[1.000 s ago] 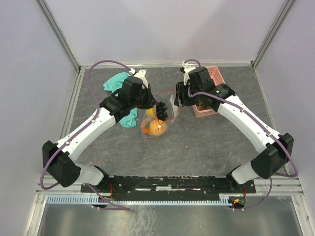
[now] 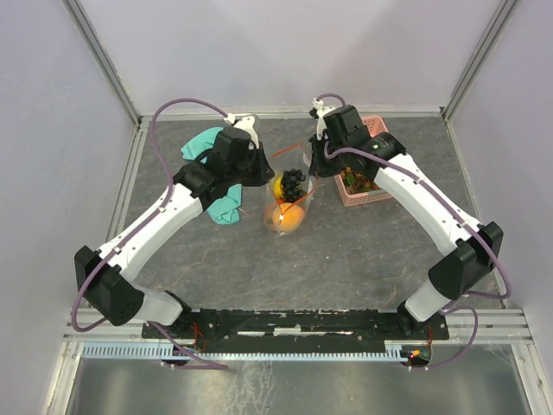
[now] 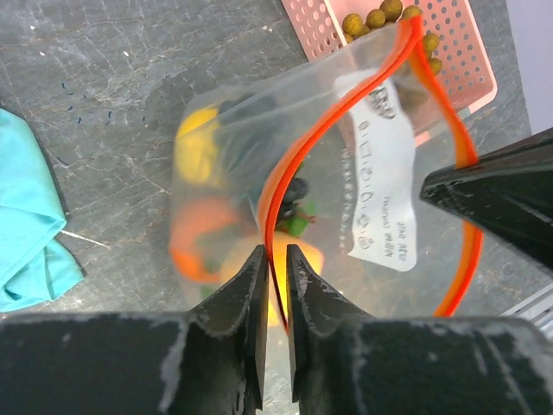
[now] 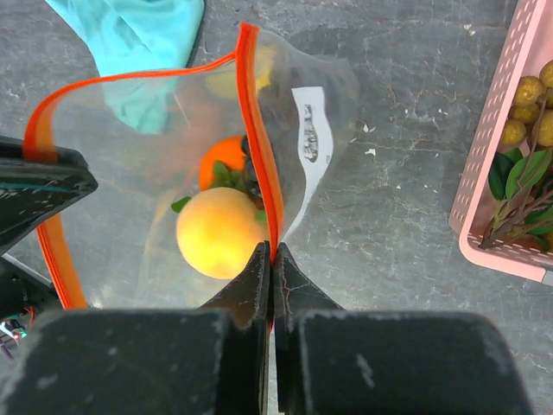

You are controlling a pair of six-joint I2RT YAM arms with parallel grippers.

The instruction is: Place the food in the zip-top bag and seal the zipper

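Note:
The clear zip bag [image 2: 285, 216] with orange zipper stands open between my grippers, holding an orange-yellow round fruit [image 4: 220, 233], dark grapes [image 2: 292, 186], a yellow item [image 3: 195, 143] and greens. My left gripper [image 2: 268, 177] is at the left zipper edge at the rim, fingers slightly parted around it in the left wrist view [image 3: 276, 264]. My right gripper is shut on the opposite orange zipper edge. The bag's mouth is pulled apart between them.
A pink basket [image 2: 363, 194] with small fruits and leaves stands at the back right. A turquoise cloth [image 2: 223, 207] lies to the left. The front of the table is clear.
My right gripper has moved slightly upward in the top view and shut on the bag's edge; the bag and its food have shifted right and look more upright.

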